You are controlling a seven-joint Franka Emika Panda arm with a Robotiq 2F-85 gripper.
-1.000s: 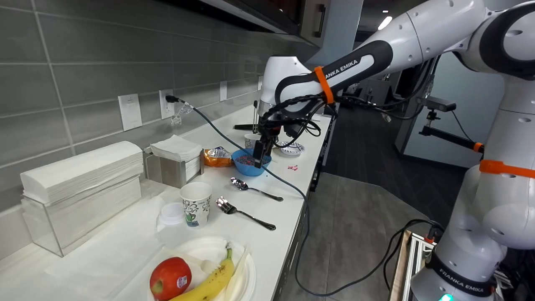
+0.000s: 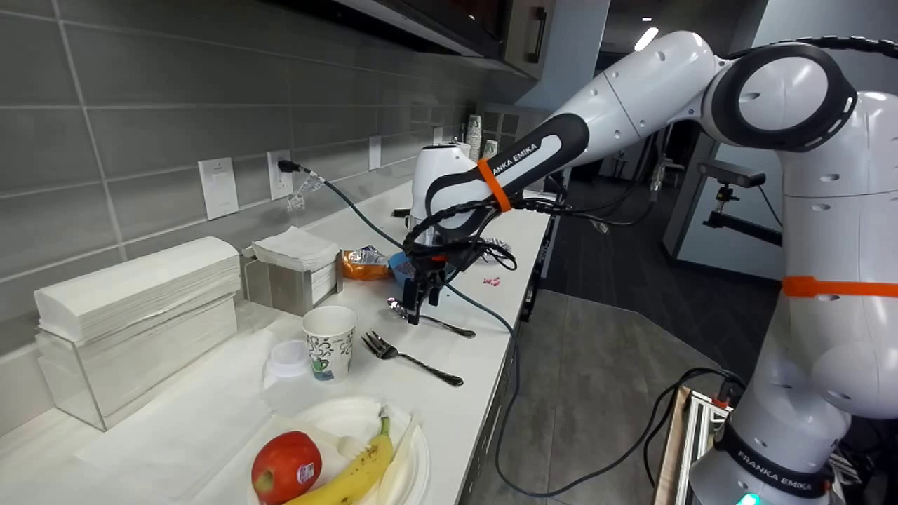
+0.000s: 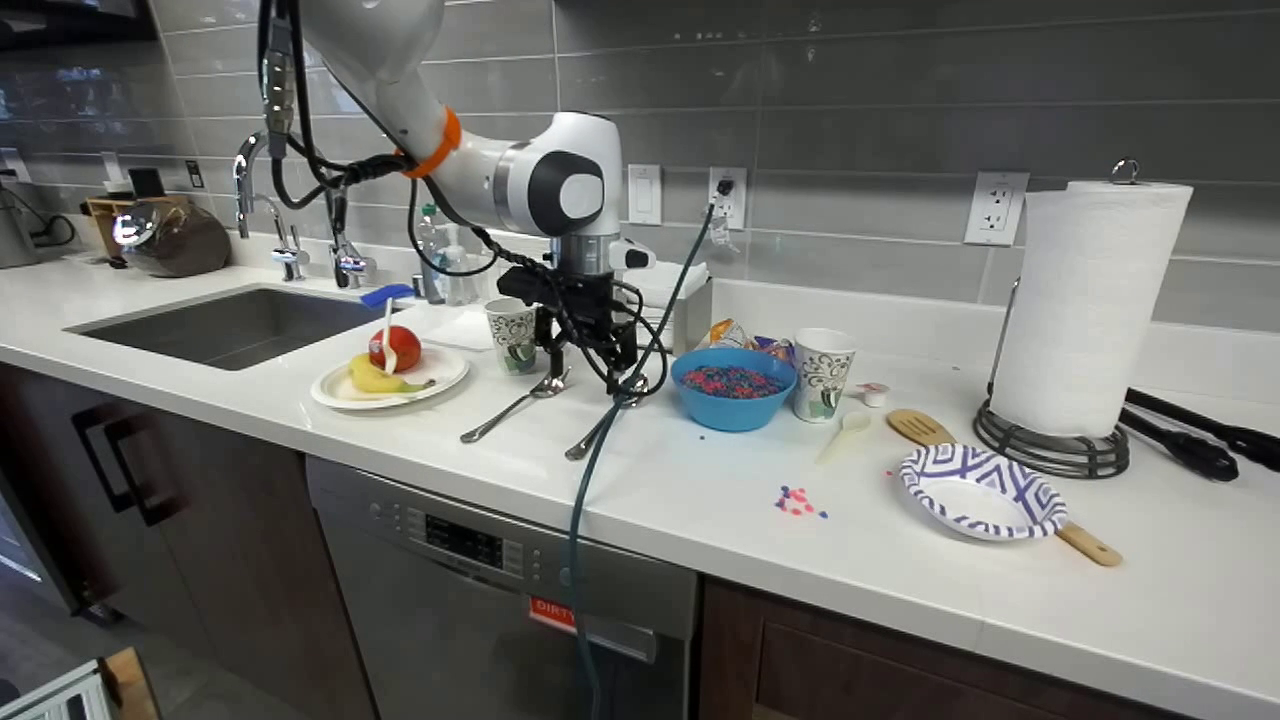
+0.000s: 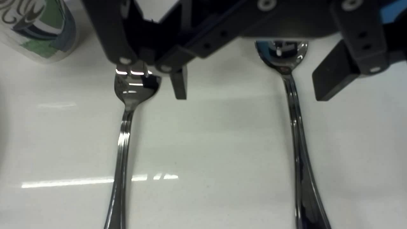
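Observation:
In the wrist view my gripper is open above the counter, its fingers wide apart and empty. A metal spoon (image 4: 292, 97) lies below, between the two fingers but closer to the right one. Part of the spoon's bowl is hidden by the gripper. To the left of the left finger lies a metal fork (image 4: 127, 114), its tines partly covered. Exterior view 1 has the gripper (image 2: 423, 304) low over the spoon's head, with the spoon handle (image 2: 450, 327) pointing toward the front edge and the fork (image 2: 404, 358) nearer the camera.
A patterned paper cup (image 2: 329, 345) stands by the fork. The blue bowl (image 3: 734, 412) of small pieces is just right of the gripper. A dark cable (image 3: 588, 468) hangs across the counter front. A plate (image 3: 339, 394) with fruit sits to the left.
The arm has moved toward the exterior view 1 camera and down, from over the blue bowl to over the spoon's head. The utensils have stayed put.

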